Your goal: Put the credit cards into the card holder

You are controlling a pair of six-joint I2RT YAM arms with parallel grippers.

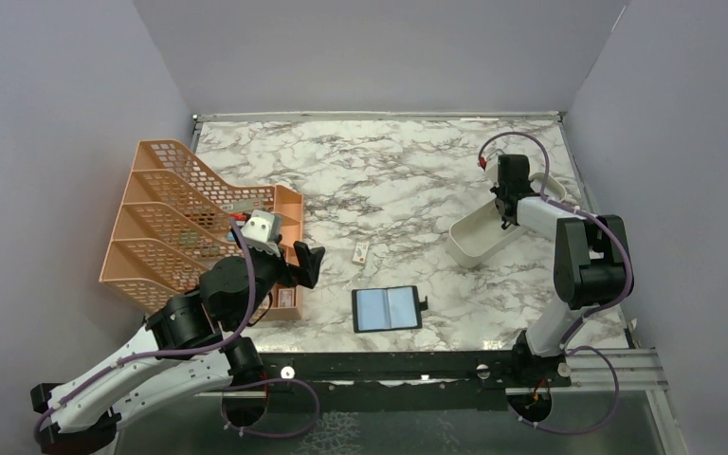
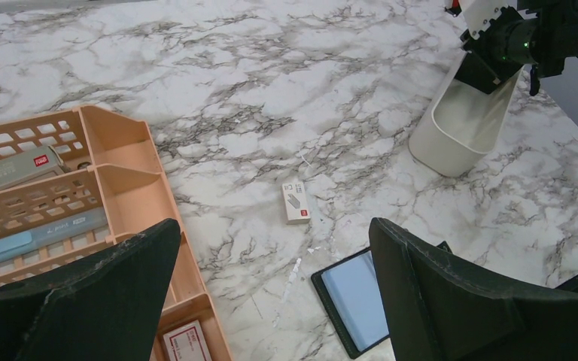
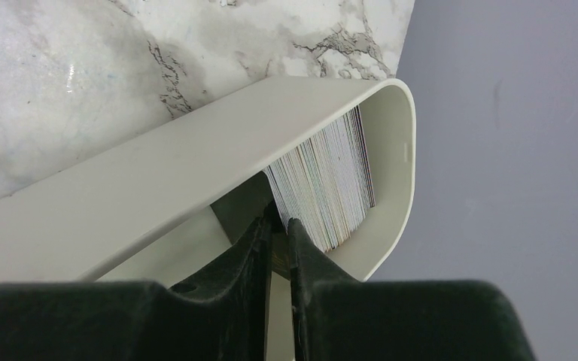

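Observation:
Light-edged cards (image 3: 322, 184) stand packed in a row at one end of the long cream bin (image 3: 120, 203). My right gripper reaches into that bin beside the front of the row. A narrow gap shows between its fingertips, with dark shadow behind, so whether a card is caught there is unclear. The card holder (image 1: 387, 309), black-edged with pale clear pages, lies spread flat near the table's front edge. My left gripper hangs open and empty between the orange basket and the holder, its two fingers wide apart.
An orange multi-tier basket (image 1: 123, 227) with boxes in it fills the left side. One small white box (image 2: 295, 203) lies mid-table behind the holder. Bare marble stretches across the back and between holder and bin.

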